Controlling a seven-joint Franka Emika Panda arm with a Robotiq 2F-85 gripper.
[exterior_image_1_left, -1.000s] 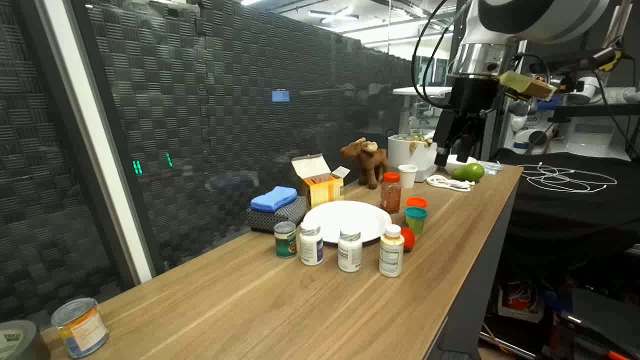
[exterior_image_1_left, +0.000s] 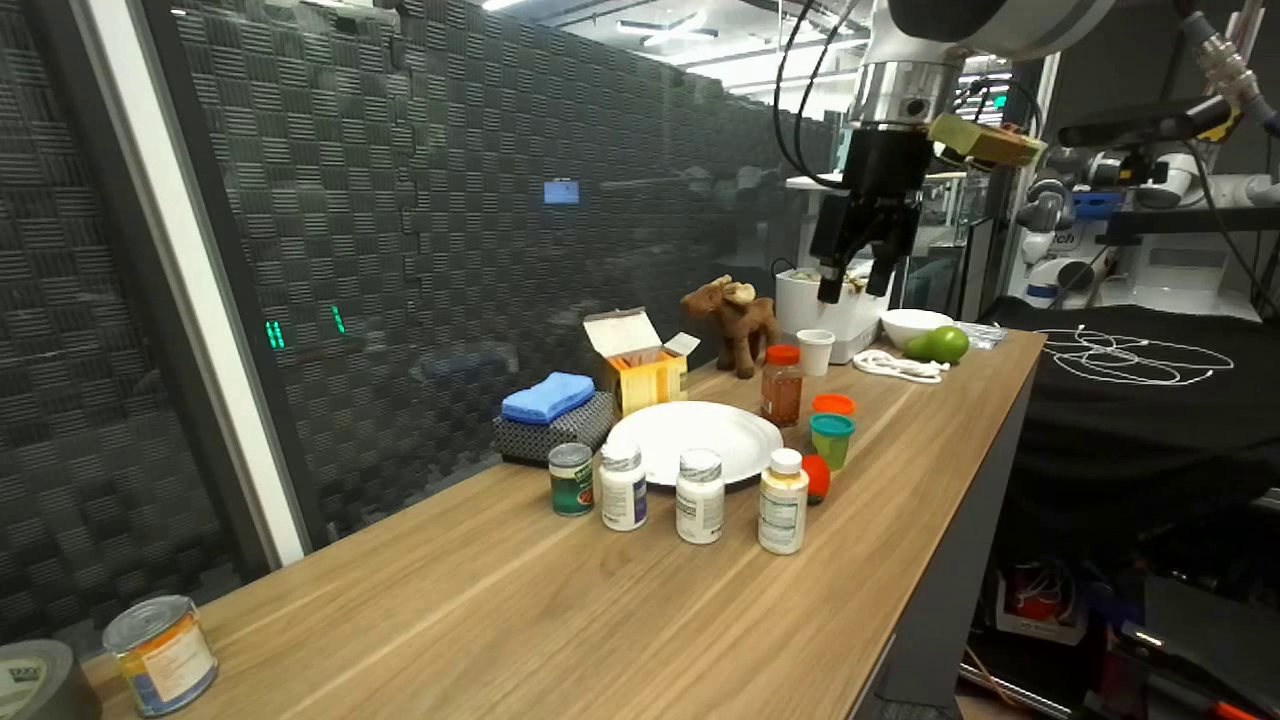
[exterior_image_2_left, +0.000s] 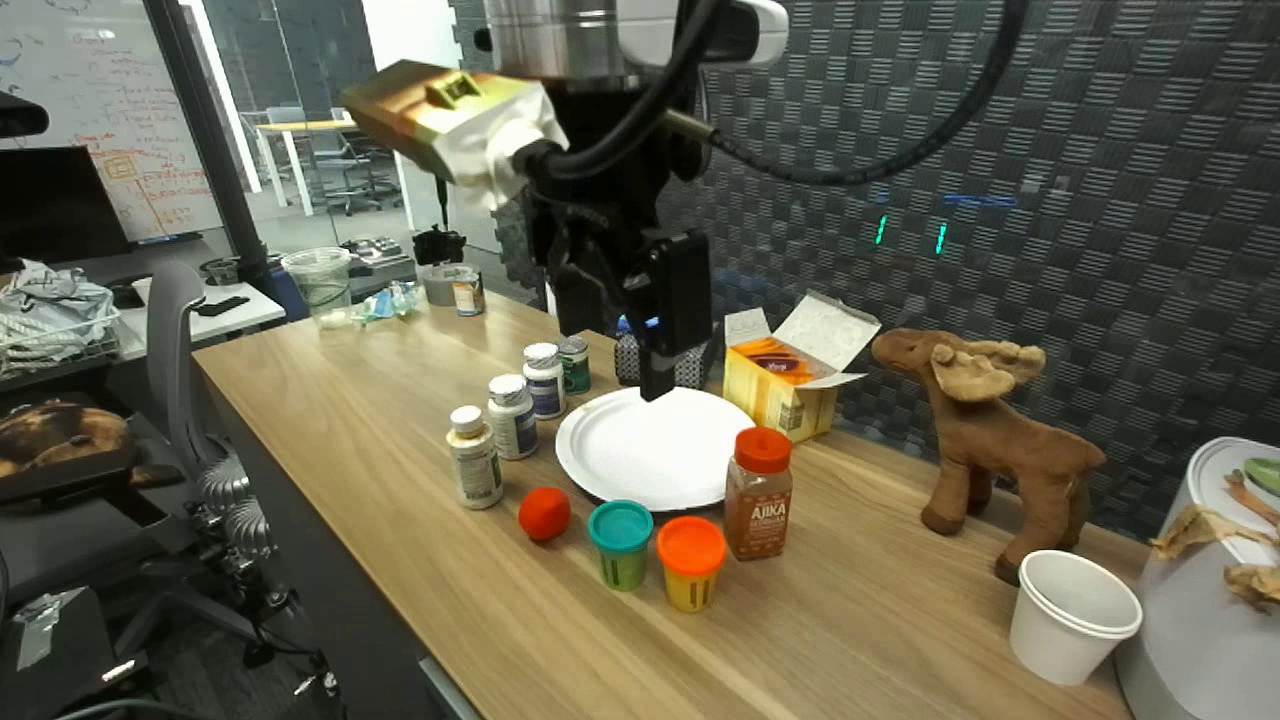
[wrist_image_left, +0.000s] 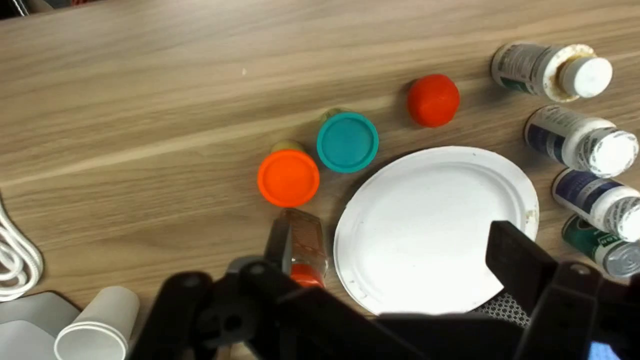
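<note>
My gripper is open and empty, high above the table; in the wrist view its fingers stand wide apart over the white plate (wrist_image_left: 432, 228). Beside that plate is a jar with a red lid (exterior_image_2_left: 758, 504), partly behind one finger in the wrist view. Two small tubs, one with a teal lid (wrist_image_left: 348, 142) and one with an orange lid (wrist_image_left: 288, 178), stand near the plate's edge. A red ball (wrist_image_left: 433, 100) lies close by. Several white bottles, including one with a plain white cap (exterior_image_1_left: 782, 504), form a row with a green can (exterior_image_1_left: 571, 480).
Along the wall are an open yellow box (exterior_image_1_left: 648, 374), a blue cloth (exterior_image_1_left: 548, 397) on a patterned box and a plush moose (exterior_image_2_left: 996, 432). White paper cups (exterior_image_2_left: 1071, 618) stand beside a white bin. The table's near left part has a can and a roll of tape on it in exterior view 1.
In exterior view 1 my arm has moved left and slightly up, from over the white cord towards the plate's side. The objects on the table stay where they were.
</note>
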